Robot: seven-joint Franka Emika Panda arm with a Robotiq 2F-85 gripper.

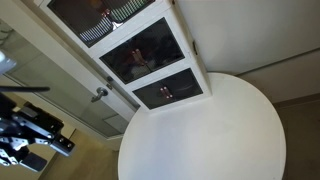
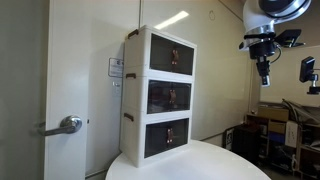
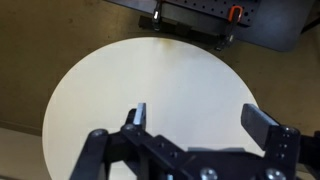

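In the wrist view my gripper stands open, its two dark fingers wide apart and only white tabletop seen between them. It hangs high at the upper right in exterior view 2, and part of my arm point(image 1: 35, 132) shows at the left edge of exterior view 1. A white three-tier cabinet point(image 2: 133, 105) with dark door panels stands on the round white table point(image 1: 210, 140). Its lowest doors point(image 2: 166, 136), middle doors point(image 2: 168, 97) and top doors point(image 2: 170, 55) look shut, each pair with reddish-brown handles. My gripper is well apart from the cabinet.
The tabletop in front of the cabinet is bare. To the left of the cabinet is a door with a metal lever handle point(image 2: 68, 125). A dark perforated metal plate point(image 3: 270, 12) borders the table in the wrist view. Shelves with boxes point(image 2: 275, 125) stand at the right.
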